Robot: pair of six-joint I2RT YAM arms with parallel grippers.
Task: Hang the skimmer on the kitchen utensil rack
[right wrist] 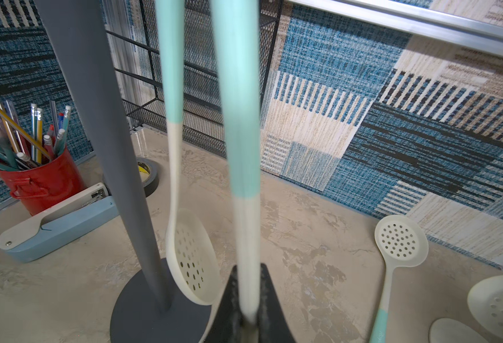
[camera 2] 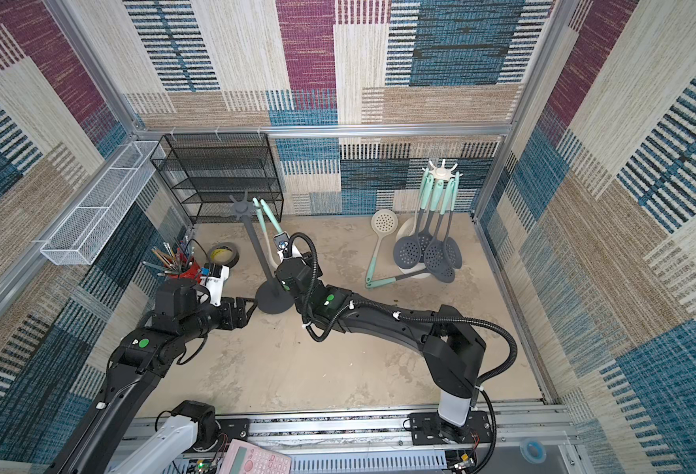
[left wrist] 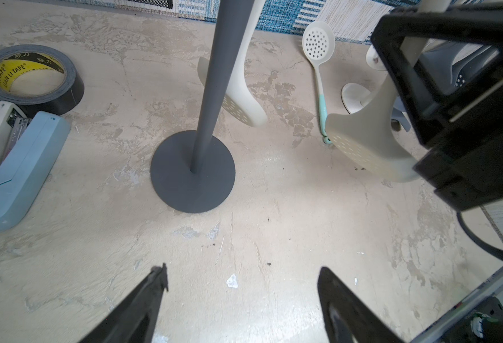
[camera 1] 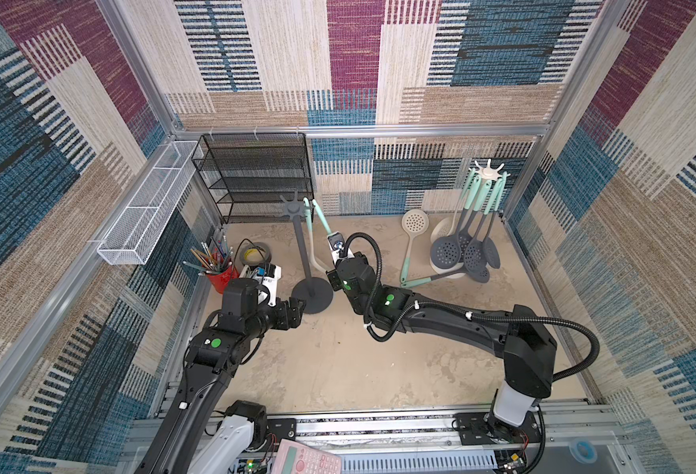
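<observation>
The grey rack (camera 1: 300, 245) stands at centre-left with a cream slotted utensil (right wrist: 191, 257) with mint handle hanging beside its pole. My right gripper is shut on the pale shaft of a second mint-handled utensil, the skimmer, held upright just right of the hanging one; its perforated head (left wrist: 365, 143) shows below the gripper in the left wrist view. Whether its top touches a hook is unclear. My left gripper is open over bare table, in front and left of the rack's base (left wrist: 177, 177), with nothing between its fingers.
Loose utensils (camera 2: 383, 237) lie to the right, beside a full white rack (camera 2: 442, 170). A red pen pot (right wrist: 45, 183), tape (left wrist: 62, 85) and a blue-white tool (left wrist: 22, 177) sit at left. Wire shelves (camera 1: 253, 166) stand behind. The front-middle table is clear.
</observation>
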